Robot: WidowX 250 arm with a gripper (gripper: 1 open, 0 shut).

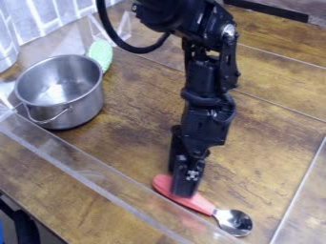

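Note:
A spoon with a red handle and a steel bowl end lies on the wooden table at the bottom centre right. My black gripper is down over the left end of the red handle, its fingertips at or on it. Whether the fingers are closed around the handle is hidden by the gripper's body.
A steel pot stands at the left, with a pale green sponge behind it. Clear strips run along the table at the lower left and right. The wood to the right of my arm is clear.

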